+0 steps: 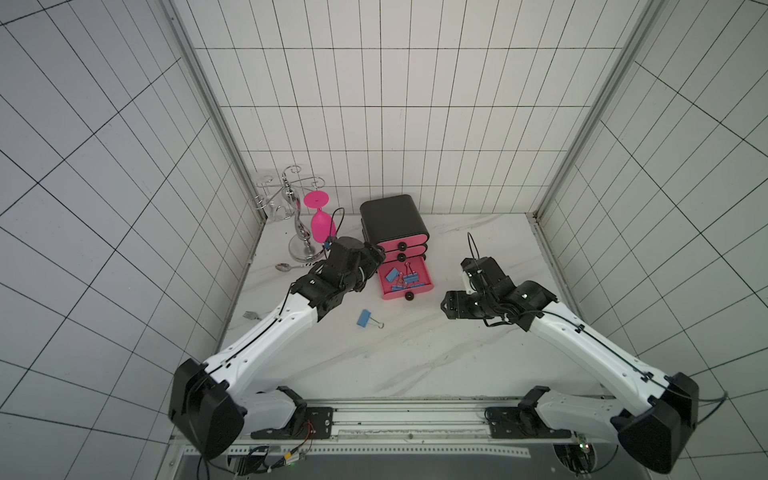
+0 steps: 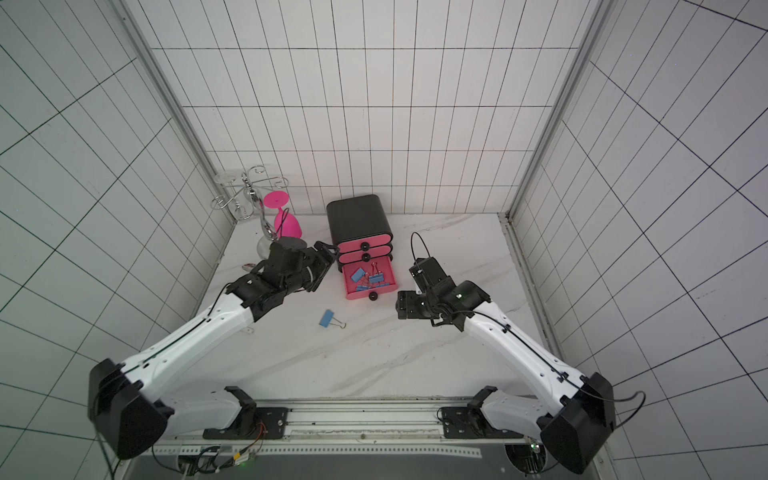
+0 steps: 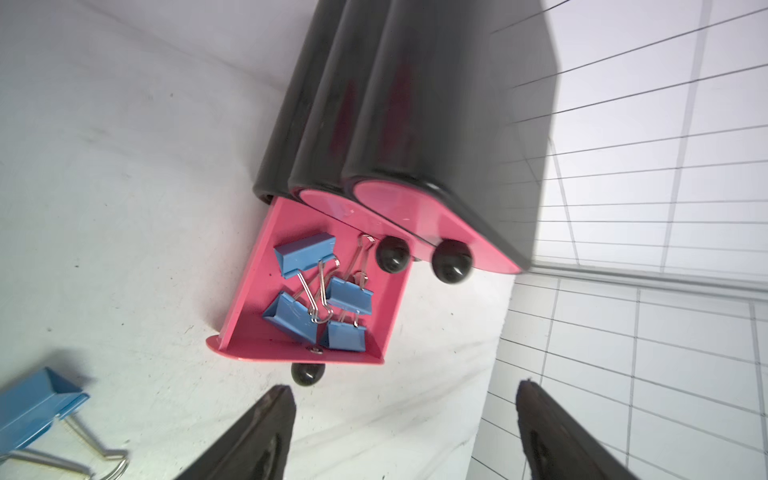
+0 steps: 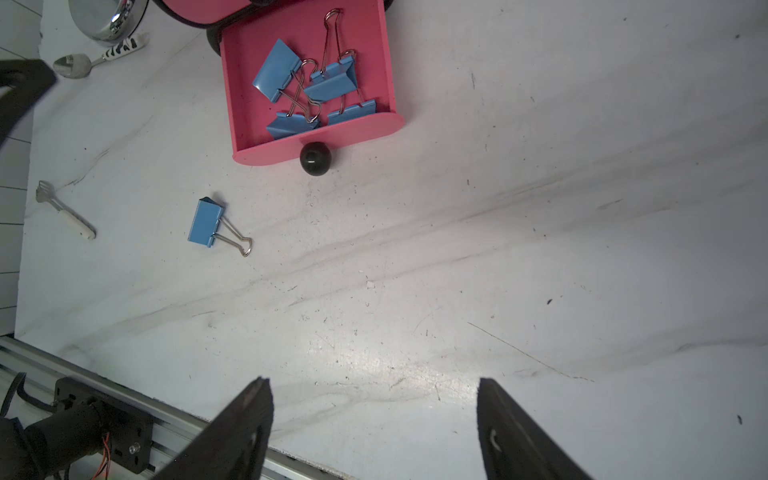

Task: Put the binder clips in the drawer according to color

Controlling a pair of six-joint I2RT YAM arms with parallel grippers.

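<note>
A black cabinet (image 1: 392, 216) with pink drawer fronts has its lowest pink drawer (image 4: 248, 155) pulled out. Several blue binder clips (image 3: 302, 254) lie inside that drawer. One more blue binder clip (image 4: 205, 221) with silver handles rests on the table, in front and to the left of the drawer. My left gripper hangs open, left of the cabinet and above the table, with nothing between its fingers. Off to the right of the drawer, my right gripper is open over bare table.
At the back left stand a metal rack (image 1: 300, 224) and a pink goblet (image 1: 322, 225). A spoon (image 4: 76, 65) and a fork (image 4: 65, 209) lie on the left. The table's front middle and right are clear.
</note>
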